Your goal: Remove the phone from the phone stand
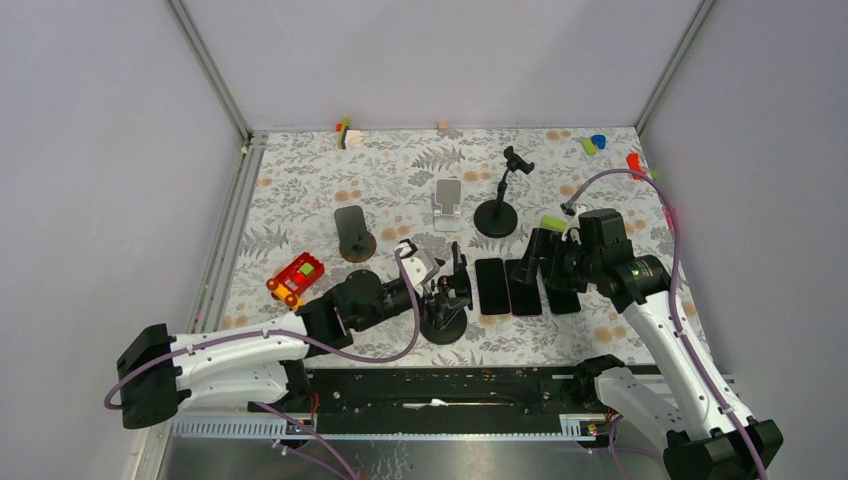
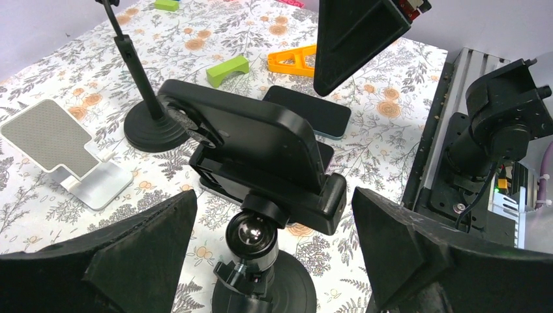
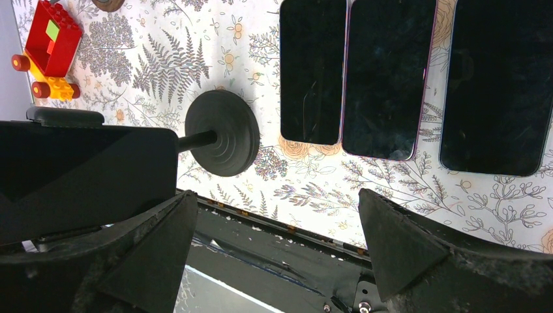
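Note:
A black phone (image 2: 255, 137) rests sideways in the clamp of a black phone stand (image 2: 251, 235), its back and camera bump facing the left wrist camera. My left gripper is open, its two fingers on either side of the stand's clamp, with gaps between. From above, the left gripper (image 1: 440, 285) is just left of the stand's clamp and partly covers the stand. Open and empty, my right gripper hovers to the right over the flat phones; the held phone (image 3: 85, 179) appears at the left edge of its view.
Three phones (image 1: 491, 287) lie flat right of the stand. Behind are another black stand (image 1: 495, 218), a silver stand (image 1: 447, 205) and a grey stand (image 1: 352, 230). A red toy truck (image 1: 297, 276) sits at left. Open table lies towards the back.

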